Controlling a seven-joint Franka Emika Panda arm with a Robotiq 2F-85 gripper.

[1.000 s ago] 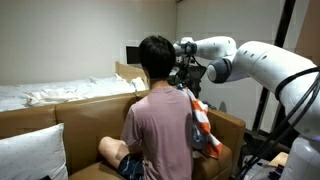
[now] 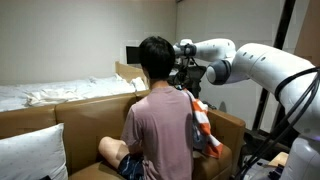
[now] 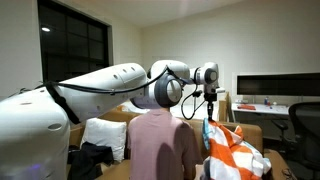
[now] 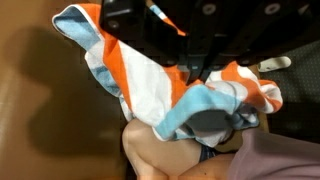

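A striped towel (image 3: 235, 155) in orange, white and light blue is by the sofa's right end, beside a seated person (image 2: 163, 115) in a mauve shirt. In exterior view 2 its upper part rises to a peak right under my gripper (image 3: 210, 112). Seen from the wrist, the towel (image 4: 150, 85) spreads out below the fingertips, its folds gathered close under them. My gripper is shut, with the towel's cloth at its tips. The person's bare leg (image 4: 160, 155) shows under the cloth's lower edge. In exterior view 1 the person partly hides the towel (image 2: 203, 125).
The person sits close to the arm on a brown sofa (image 2: 90, 118). A white pillow (image 2: 33, 155) lies at the sofa's left. Behind stand a white-covered bed (image 2: 60, 93) and, farther back, a desk with a monitor (image 3: 265, 84).
Gripper and towel have shifted very slightly over the last second. The person sits as before.
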